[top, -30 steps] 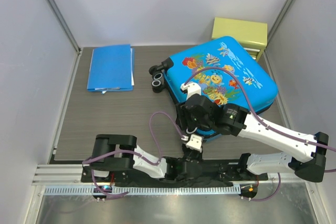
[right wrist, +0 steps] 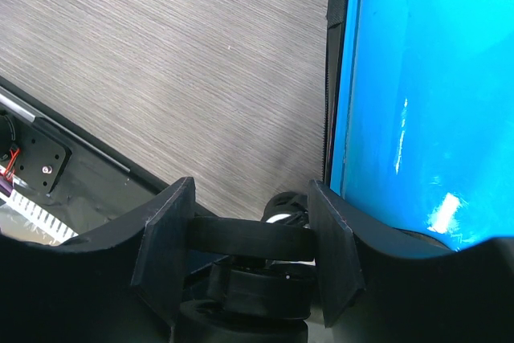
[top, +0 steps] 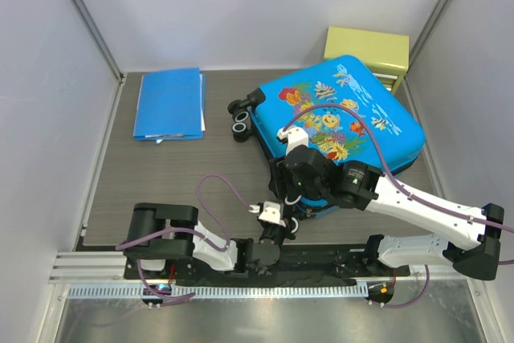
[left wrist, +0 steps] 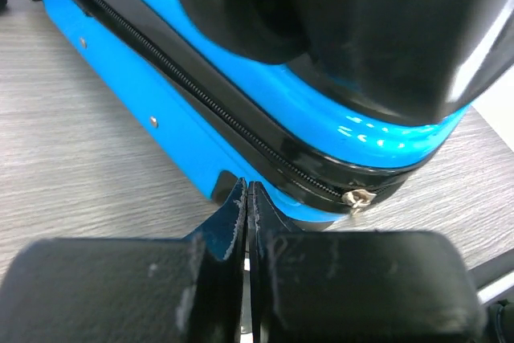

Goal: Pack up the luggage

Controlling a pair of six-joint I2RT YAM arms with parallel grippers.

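Note:
The blue suitcase [top: 377, 122] with a fish print lies closed at the right of the top view. Its black zipper [left wrist: 201, 94] runs along the side, ending at a metal pull [left wrist: 358, 199] near the front corner. My left gripper is shut just in front of that zipper, with nothing visible between its fingers. My right gripper is over the suitcase's front-left edge, fingers apart, with the suitcase's black wheel mount between them; in the top view its arm hides that part of the case.
A blue folder [top: 166, 102] lies at the back left. A yellow box [top: 365, 46] stands behind the suitcase at the back right. The floor [top: 152, 174] left of the suitcase is clear; walls surround the area.
My left arm has moved leftward and slightly up in the top view, along the suitcase's front corner. The right arm and suitcase look unchanged.

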